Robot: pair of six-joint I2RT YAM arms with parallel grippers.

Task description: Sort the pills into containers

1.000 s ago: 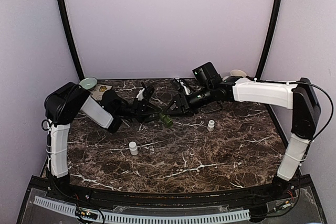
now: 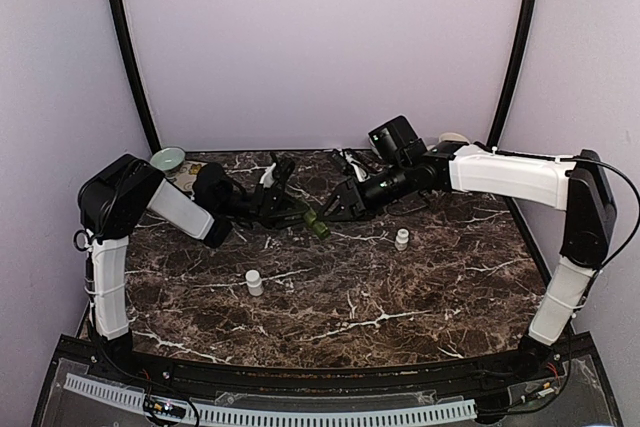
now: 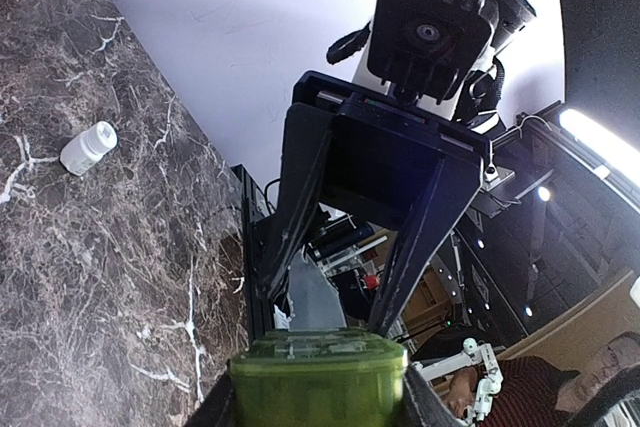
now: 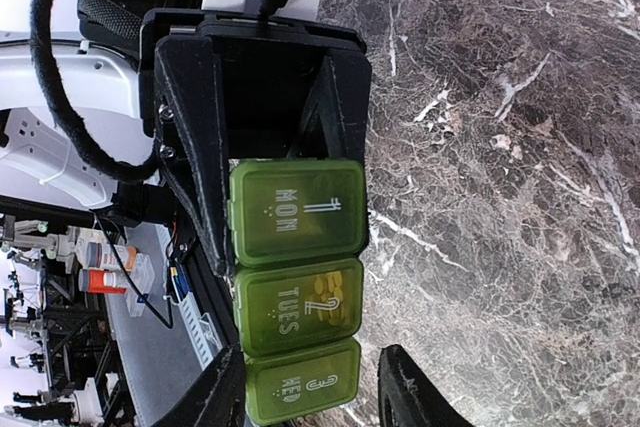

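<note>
A green pill organizer (image 4: pixel 300 307) hangs in the air between the two arms. Its lids read MON, TUES and WED in the right wrist view, and yellow pills (image 4: pixel 328 292) show through the TUES lid. My left gripper (image 2: pixel 303 214) has its fingers on both sides of the MON end, shut on the organizer. Facing it, my right gripper is open, its fingertips apart on either side of the WED end. One white bottle (image 2: pixel 254 283) stands on the left front of the table, another white bottle (image 2: pixel 402 239) on the right.
At the back left is a pale green bowl (image 2: pixel 168 159) near a printed card (image 2: pixel 188 173). A whitish bowl (image 2: pixel 453 137) sits at the back right, partly behind the right arm. The front middle of the marble table (image 2: pixel 340 312) is bare.
The organizer has shifted very slightly in the top view. Both arms are almost where they were, with small movements only; the bottles and bowls have stayed put.
</note>
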